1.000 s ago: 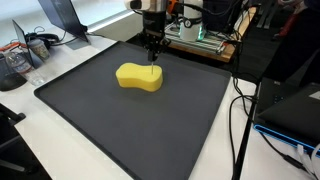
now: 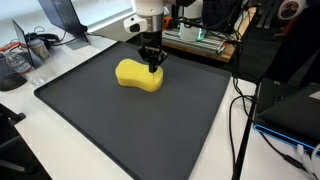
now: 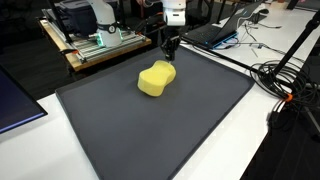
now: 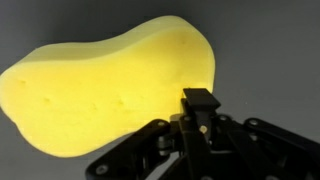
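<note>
A yellow, peanut-shaped sponge [image 2: 136, 75] lies on the dark mat [image 2: 110, 115] near its back edge. My gripper [image 2: 152, 67] is down at the sponge's right end in exterior view 1. From the other side, exterior view 2 also shows the gripper [image 3: 169, 56] at one end of the sponge [image 3: 153, 82]. Seen from the wrist, the dark fingertips [image 4: 200, 98] stand together over the edge of the sponge [image 4: 110, 85]. The gripper looks shut; what lies between its fingers is hidden, and whether the tips touch the sponge is unclear.
Most of the mat [image 3: 160, 125] in front of the sponge is bare. Cables [image 2: 238, 100] run along its right side in exterior view 1. Another white robot arm on a metal frame stands beyond the mat.
My gripper has come down over the past second, from above the sponge to its right end. The sponge has stayed in about the same place.
</note>
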